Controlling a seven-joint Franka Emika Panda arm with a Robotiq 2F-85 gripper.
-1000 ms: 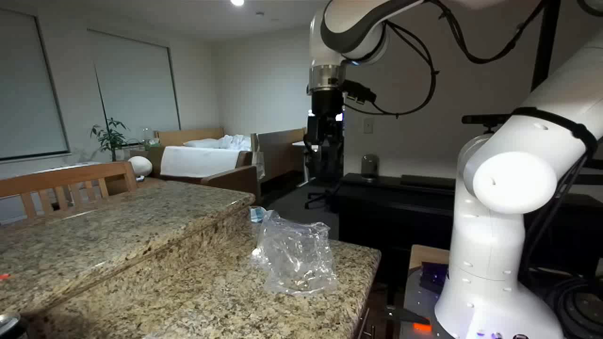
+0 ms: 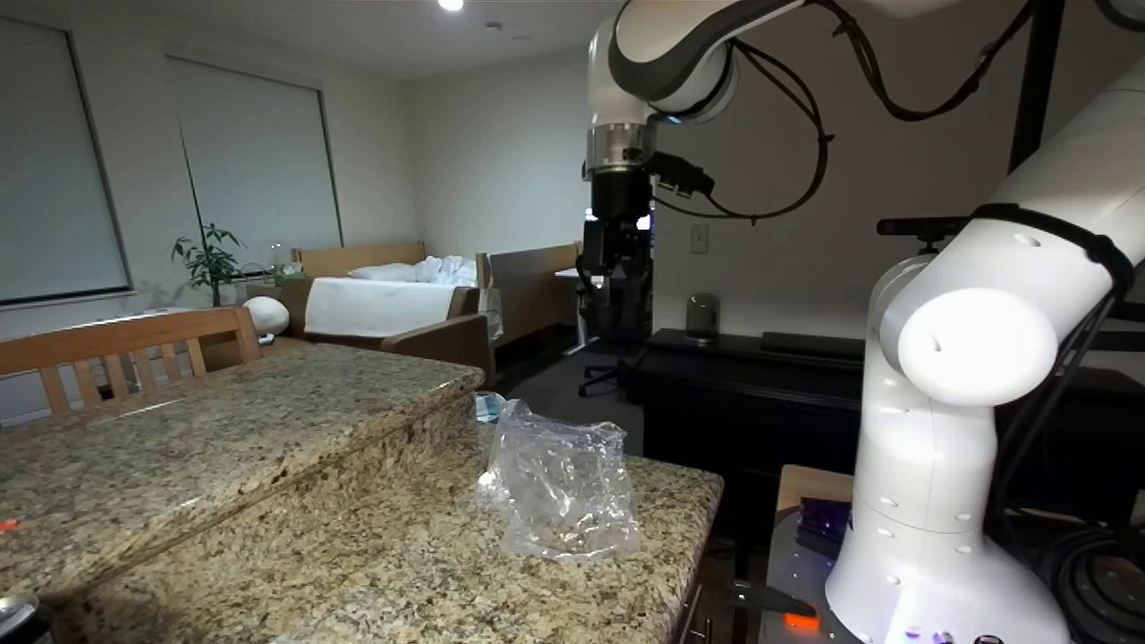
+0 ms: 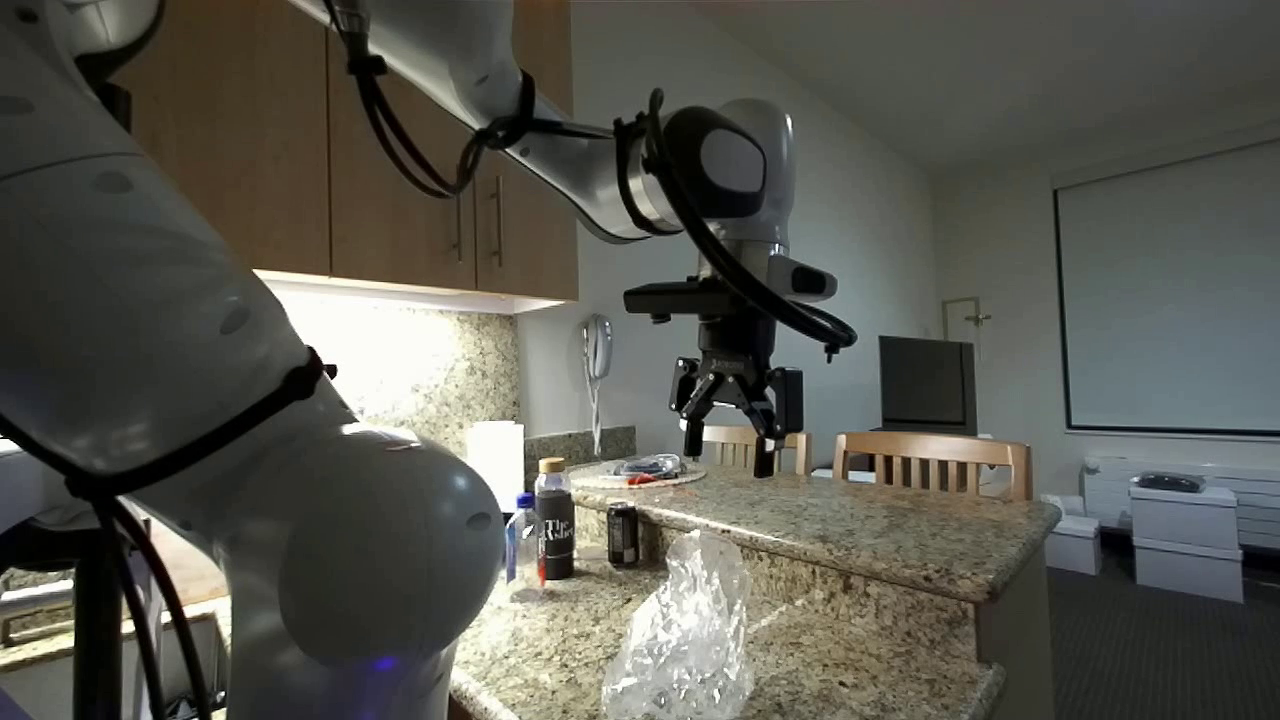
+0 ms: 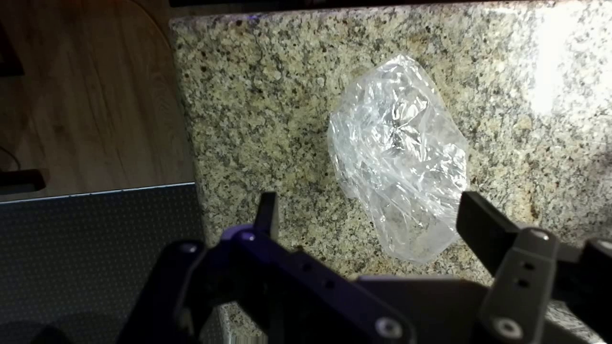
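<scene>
A clear, crinkled plastic bag (image 2: pixel 564 483) stands loosely on the lower granite counter (image 2: pixel 376 537), near its end. Seen from above in the wrist view, the bag (image 4: pixel 401 149) lies on bare stone, its lower end close to the right finger. My gripper (image 3: pixel 728 456) hangs well above the counter, pointing down, its fingers spread apart and nothing between them. In the wrist view the fingers (image 4: pixel 480 229) frame the picture's lower part. Whether anything is inside the bag cannot be made out beyond its folds and glare.
A raised granite ledge (image 3: pixel 864 516) runs along the counter's far side. Farther along stand a dark bottle (image 3: pixel 554 528), a clear bottle with a blue cap (image 3: pixel 524 546) and a black can (image 3: pixel 623 535). A plate (image 3: pixel 588 478) sits on the ledge. Counter around the bag is free.
</scene>
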